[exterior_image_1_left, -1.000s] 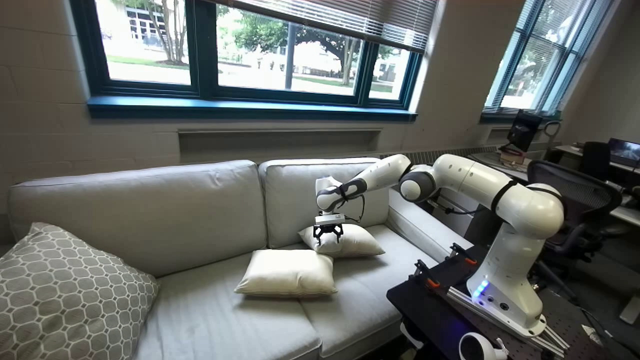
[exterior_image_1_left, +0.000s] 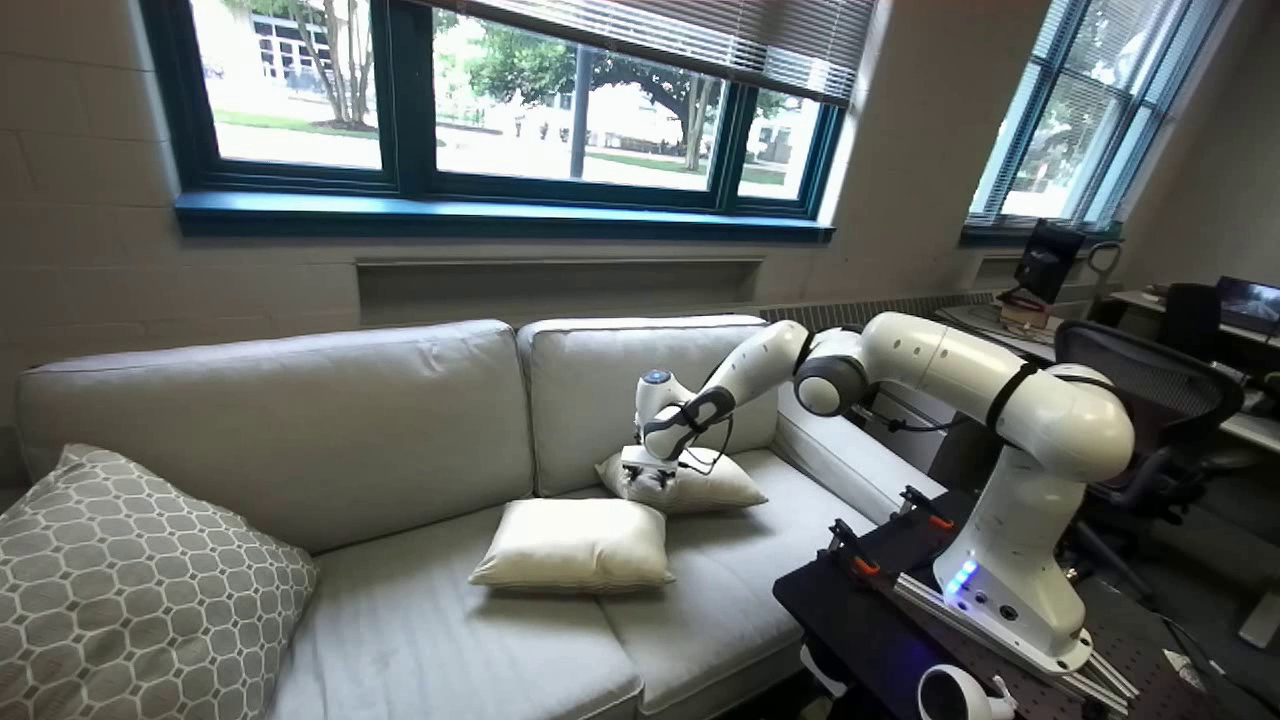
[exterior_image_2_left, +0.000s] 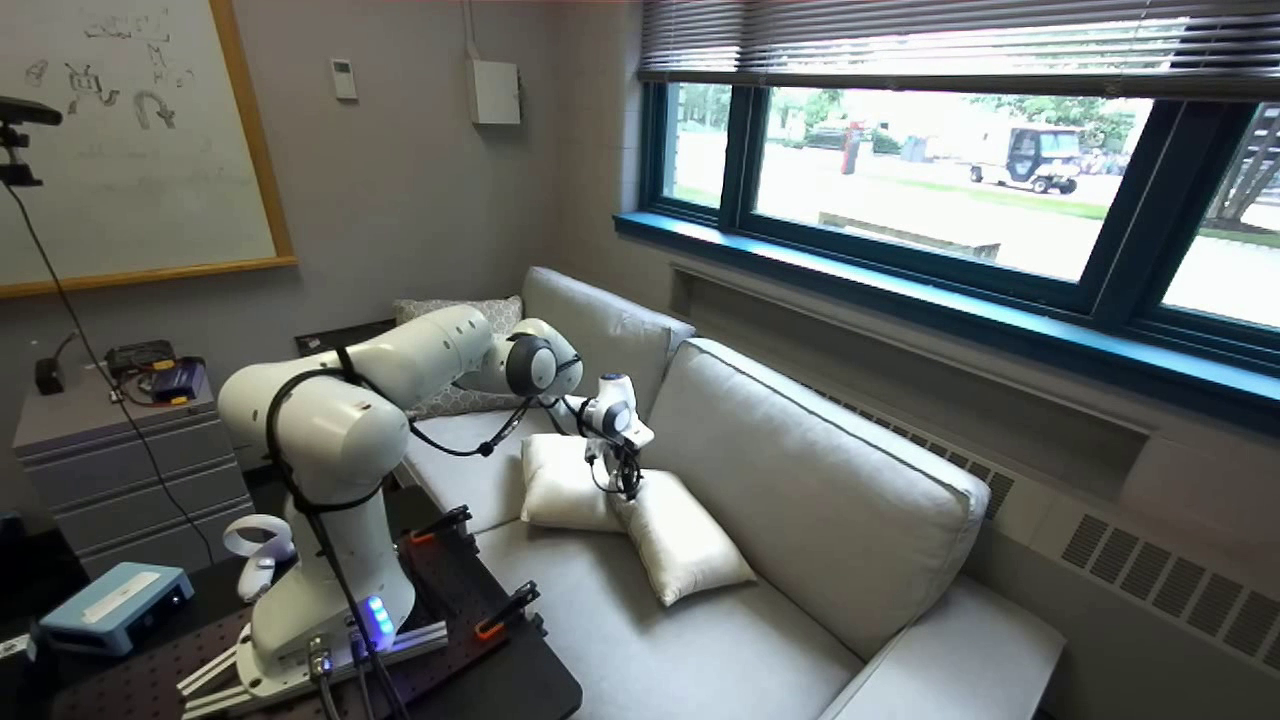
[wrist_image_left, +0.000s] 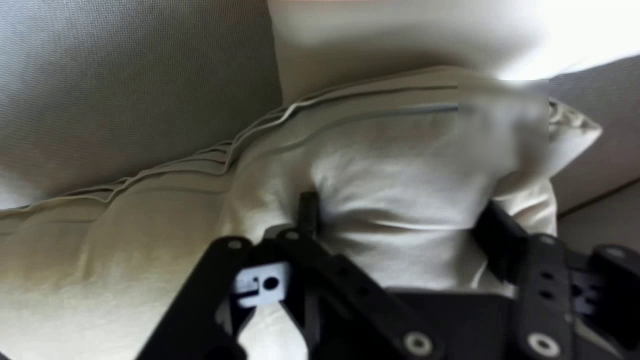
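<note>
Two cream pillows lie on the sofa. The rear pillow (exterior_image_1_left: 720, 486) rests near the backrest, with the front pillow (exterior_image_1_left: 570, 546) close by. My gripper (exterior_image_1_left: 649, 472) points down at the left end of the rear pillow. In the wrist view the gripper is part open, its dark fingers (wrist_image_left: 309, 211) apart on the rear pillow (wrist_image_left: 378, 162). Creased pillow fabric bulges between them. How deep the tips press in is hard to tell. Exterior view 2 has the gripper (exterior_image_2_left: 626, 470) where the two pillows meet.
A patterned grey cushion (exterior_image_1_left: 144, 588) leans at the sofa's left end. The sofa backrest (exterior_image_1_left: 672, 354) rises just behind my wrist. To the right stands the black table (exterior_image_1_left: 816, 600) with clamps. Sofa seat to the left of the front pillow is bare.
My gripper has gone down onto the rear pillow, and the wrist has tilted. Its dark fingers showed more clearly earlier. Both pillows look to lie in about the same places.
</note>
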